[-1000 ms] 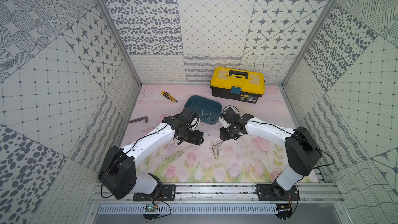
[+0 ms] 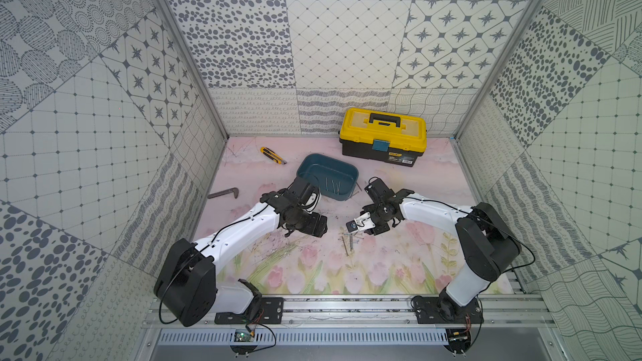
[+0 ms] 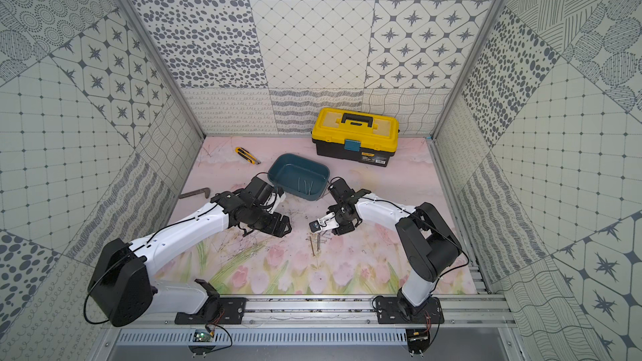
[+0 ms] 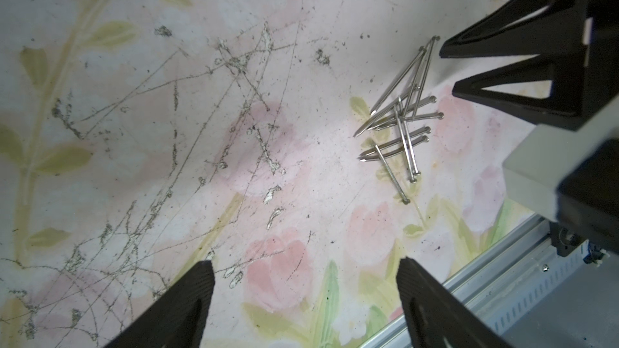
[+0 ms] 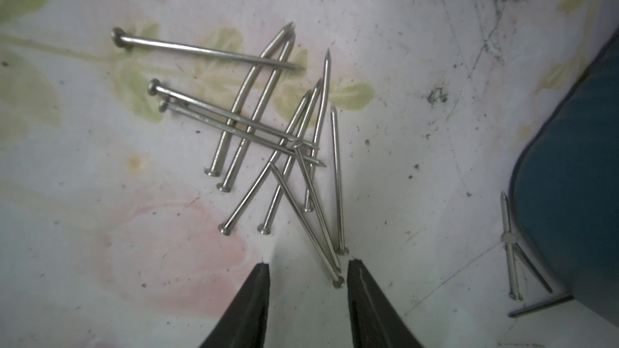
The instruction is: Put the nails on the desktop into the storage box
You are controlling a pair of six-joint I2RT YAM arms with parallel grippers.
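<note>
A loose heap of crossed steel nails (image 5: 277,132) lies on the desktop, heads and points facing several ways. It shows right of centre in the left wrist view too. My right gripper is open beside the heap, with the nearest nail heads by its fingertips and nothing clearly between them. To the left of the heap, my left gripper hangs open over bare, scratched desktop, holding nothing. The blue storage box (image 2: 309,160) sits behind both arms, a few nails (image 2: 336,184) in it. A few more nails (image 5: 512,264) lie close beside the box.
At the back right stands a yellow-and-black toolbox (image 2: 382,135). A yellow utility knife (image 2: 271,154) and a dark bent tool (image 2: 224,193) lie on the left. Desktop between the arms and the front rail is clear apart from the nail heap.
My right gripper has swung round and moved slightly toward the front, and it now covers part of the nail heap in the top left view. The left arm has shifted only slightly.
</note>
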